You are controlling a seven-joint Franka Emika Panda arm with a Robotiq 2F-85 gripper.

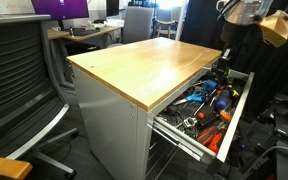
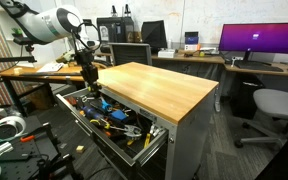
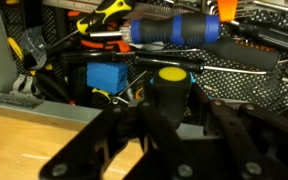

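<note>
My gripper (image 1: pixel 220 72) hangs over the open drawer (image 1: pixel 246 108), beside the cabinet's wooden top. In the wrist view, a black, cylinder-like thing with a round yellow end (image 3: pixel 172 74) stands between the dark fingers, which are shut on it. Its lower part is hidden by the fingers. Below it lie tools: a blue and black screwdriver (image 3: pixel 174 30), a blue block (image 3: pixel 106 76) and yellow-and-black handled pliers (image 3: pixel 104 14). From exterior view 2, the white arm (image 2: pixel 54 20) reaches down to the drawer's far end.
The wooden top (image 1: pixel 149 65) is bare. The drawer's front wall (image 1: pixel 234 120) and the cabinet edge flank the tools. An office chair (image 1: pixel 24 75) stands to the left, and desks with monitors (image 2: pixel 262 32) are behind.
</note>
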